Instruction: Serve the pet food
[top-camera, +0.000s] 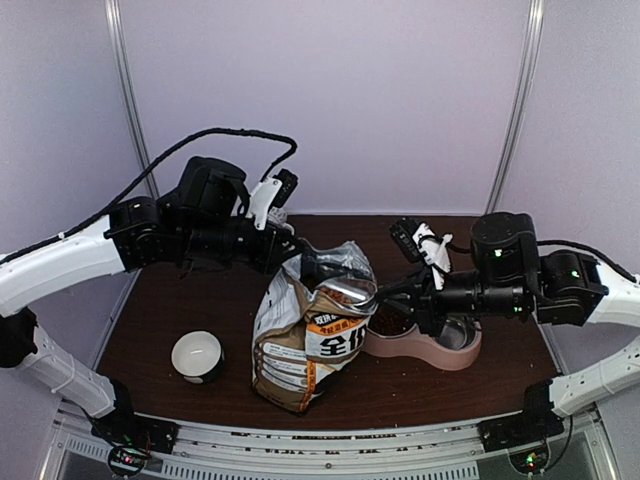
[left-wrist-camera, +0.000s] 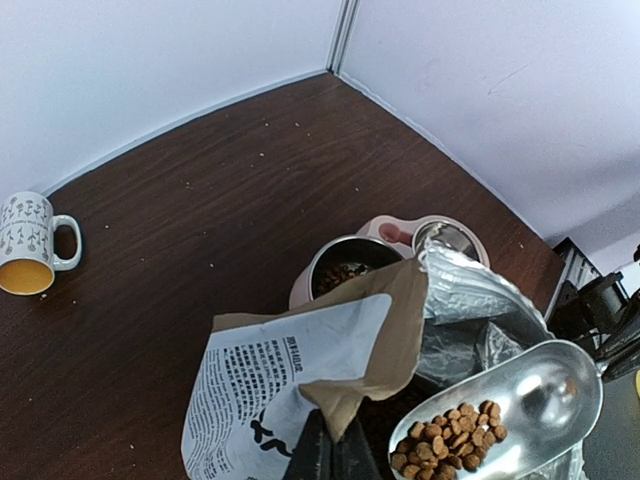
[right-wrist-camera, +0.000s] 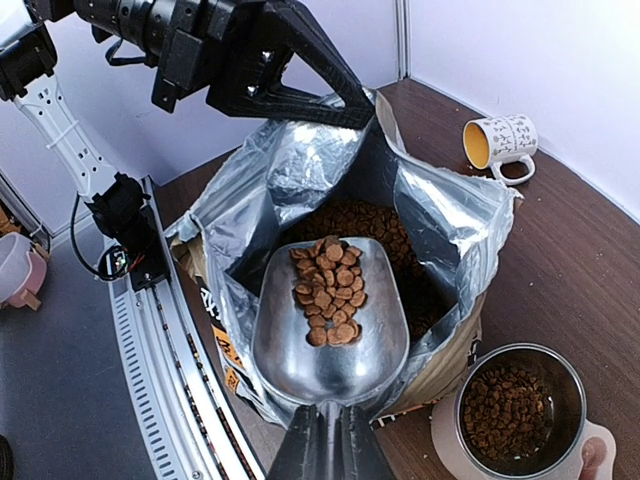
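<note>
The pet food bag (top-camera: 305, 355) stands open mid-table, kibble inside. At its rim my left gripper is shut on the bag's edge, holding it up. My right gripper is shut on a steel scoop (right-wrist-camera: 330, 365), which carries a small heap of kibble (right-wrist-camera: 330, 290) at the bag's mouth. The pink double feeder (top-camera: 415, 355) sits to the right of the bag; one steel bowl (right-wrist-camera: 505, 415) has kibble in it, the other (top-camera: 455, 335) shows none.
A white bowl (top-camera: 197, 355) stands front left. A printed mug (left-wrist-camera: 25, 240) is toward the back, behind the bag. The back left of the table is mostly clear.
</note>
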